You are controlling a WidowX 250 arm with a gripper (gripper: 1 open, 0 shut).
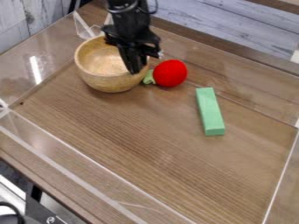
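Note:
My black gripper [135, 61] hangs over the right side of a light wooden bowl [107, 72] in the upper left of the camera view; its fingers look shut, with nothing visible between them. A red ball-like object [170, 73] sits just right of the bowl, with a small green part at its left side. A light green bar [211, 111] lies on the wooden table [152, 166] to the right.
A clear plastic object [89, 26] stands behind the bowl, partly hidden. The front and middle of the table are free. The table's edge runs along the lower left, with dark cables beyond it.

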